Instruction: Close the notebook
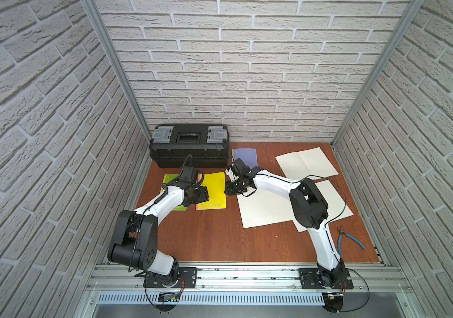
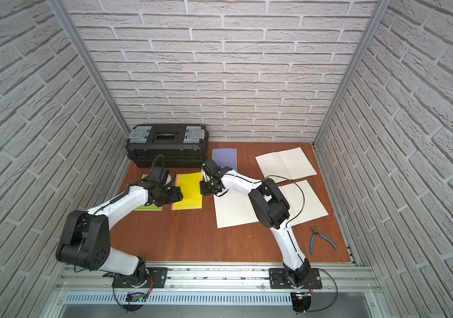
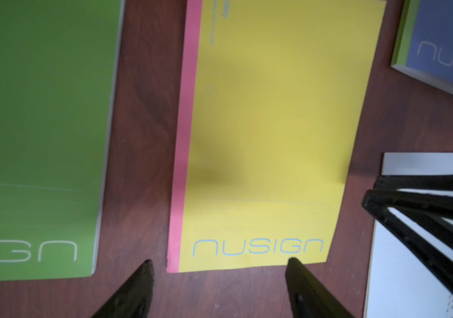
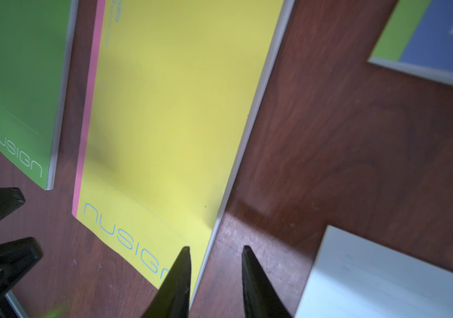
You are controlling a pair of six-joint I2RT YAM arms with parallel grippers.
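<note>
A yellow notebook (image 1: 213, 191) with a pink spine lies shut and flat on the table, its cover up in both wrist views. Over its lower edge, my left gripper is open with a wide gap and nothing between its fingers. My right gripper is parted more narrowly, empty, by the notebook's lower right edge. Open notebooks with blank white pages lie on the right: one at the back (image 1: 307, 163), one in the middle (image 1: 263, 207) partly under the right arm, and another (image 1: 333, 204) at the far right.
A green notebook (image 3: 40, 143) lies shut left of the yellow one, and a blue-violet one (image 1: 245, 157) behind, to the right. A black toolbox (image 1: 189, 151) stands at the back left. Blue-handled pliers (image 1: 349, 239) rest front right. The front-middle tabletop (image 1: 200, 238) is bare.
</note>
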